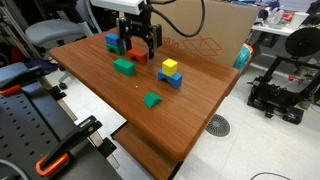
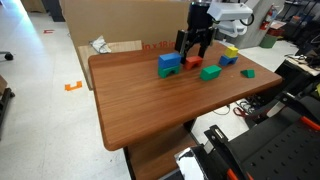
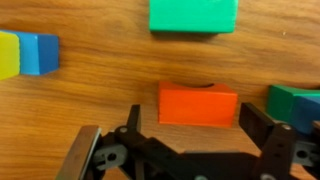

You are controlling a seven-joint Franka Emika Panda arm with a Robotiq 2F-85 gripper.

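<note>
A red block (image 1: 137,56) lies on the wooden table (image 1: 190,110), toward its far side. Just above it hangs my gripper (image 1: 138,44), open, with empty space between its fingers. From the wrist, the red block (image 3: 197,104) shows between the spread fingertips, with a gap on either side. In the second exterior view the gripper (image 2: 193,46) points down over the same red block (image 2: 194,63).
A blue block (image 2: 170,59) on a green one stands close beside the red block. A green block (image 1: 124,67) lies nearer the front. A yellow block (image 1: 169,66) rests on a blue piece; a green triangle (image 1: 151,100) lies apart. The table's right end is clear.
</note>
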